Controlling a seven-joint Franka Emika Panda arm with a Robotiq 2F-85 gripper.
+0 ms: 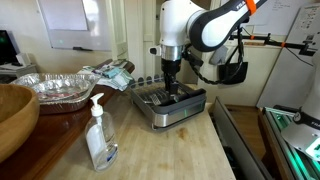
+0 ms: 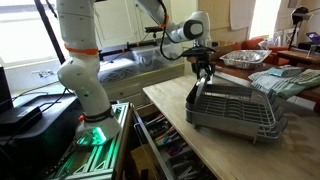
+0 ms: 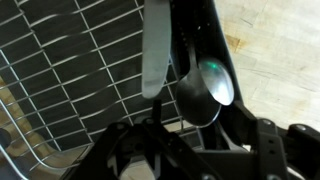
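Note:
My gripper is at the utensil holder of a dish rack, with its dark fingers at the bottom of the wrist view. A shiny metal spoon [image 3: 197, 106] has its bowl between the fingers, which appear shut on it; the exact contact is dark and hard to see. Another spoon bowl [image 3: 217, 78] lies close behind it. To the left stands a flat light-grey utensil [image 3: 156, 50]. The grey dish rack [image 2: 240, 118] sits on the table under the white arm [image 2: 192, 28].
A clear pump bottle [image 1: 100, 138] stands on the table at the near left. Behind it are a foil tray [image 1: 60, 90] and a crumpled cloth, and to its left is a large brown bowl [image 1: 15, 115]. The wooden tabletop [image 1: 165, 155] in front of the rack is bare.

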